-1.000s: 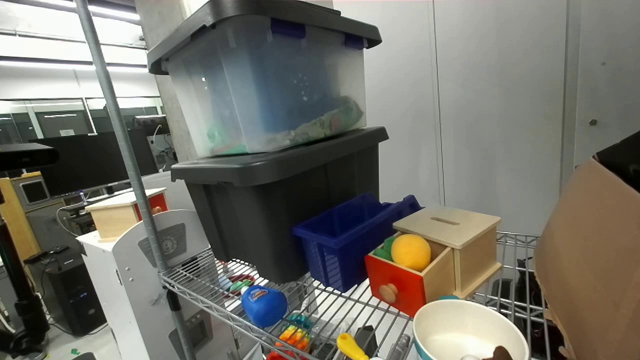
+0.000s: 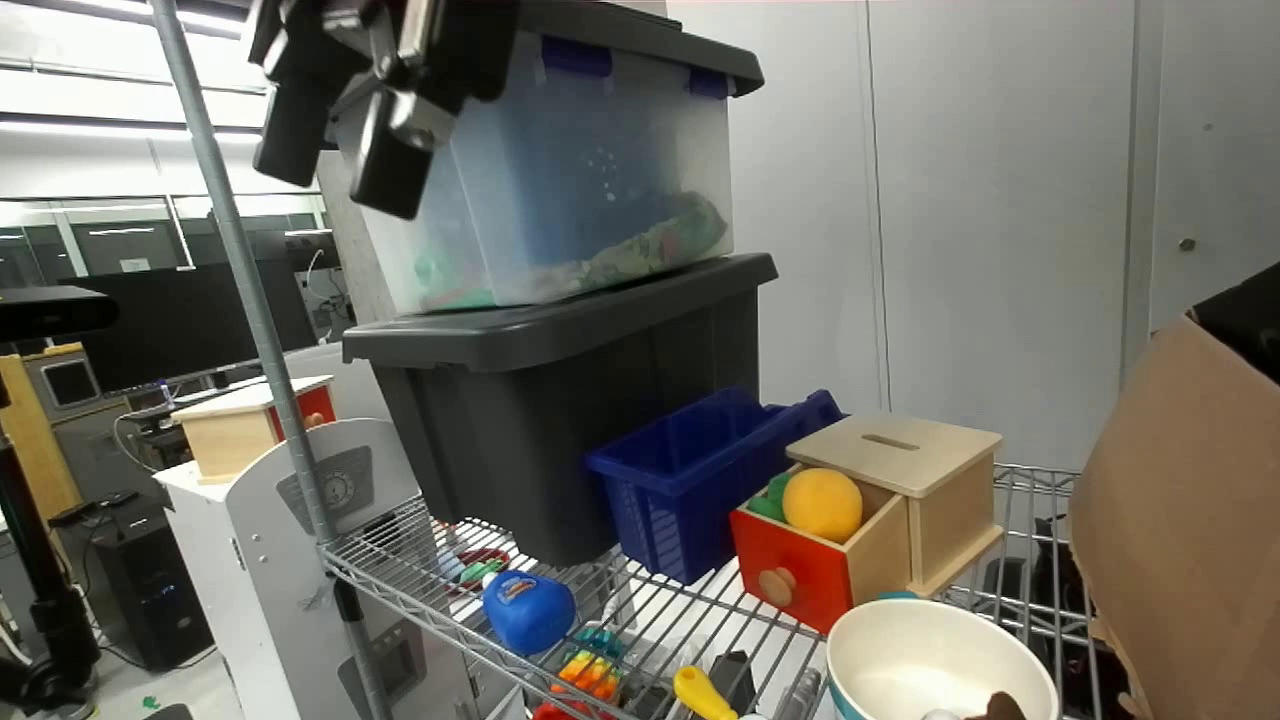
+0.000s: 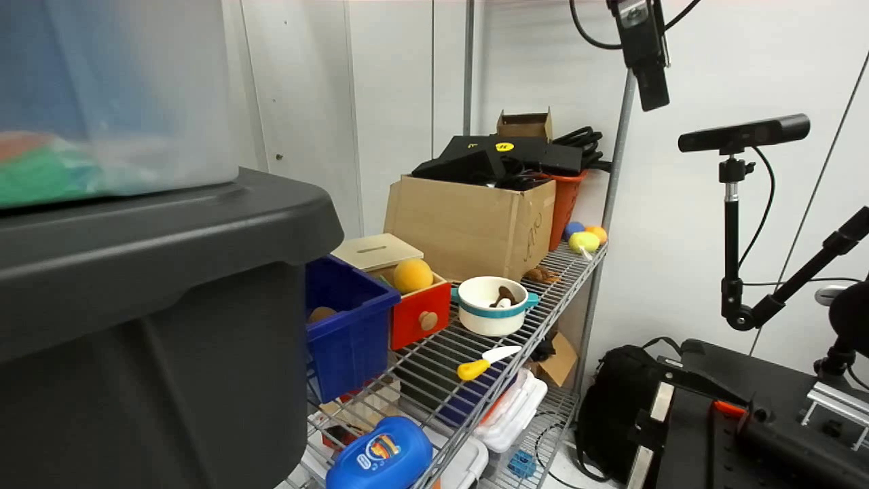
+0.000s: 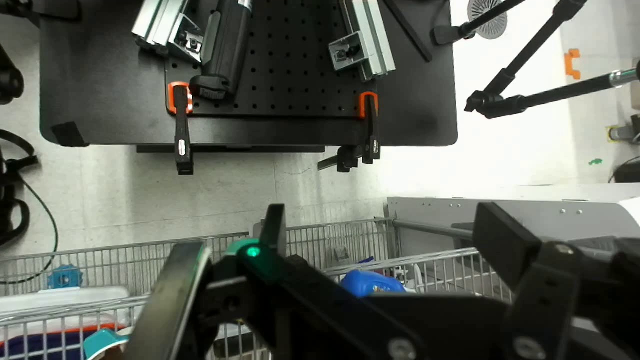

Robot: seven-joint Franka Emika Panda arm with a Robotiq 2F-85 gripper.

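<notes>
My gripper (image 2: 339,172) hangs at the top left of exterior view 1, in front of the clear bin. Its two black fingers stand apart with nothing between them. In exterior view 2 the gripper (image 3: 654,96) shows at the upper right, high above the shelf's front edge. On the wire shelf stand a blue basket (image 2: 677,498), a wooden box with its red-fronted drawer (image 2: 782,564) pulled out, and a white bowl (image 2: 942,666). An orange ball (image 2: 823,504) and green items sit in the drawer. Brown and white pieces lie in the bowl (image 3: 485,318). A yellow-handled toy knife (image 3: 481,365) lies nearby.
A dark bin (image 2: 576,420) with the clear bin (image 2: 576,180) on top crowds one end; a cardboard box (image 3: 460,228) fills the other. A blue bottle (image 2: 528,612) is at the front edge. A dark table (image 4: 288,129) faces the shelf across open floor.
The shelf's contents have not moved.
</notes>
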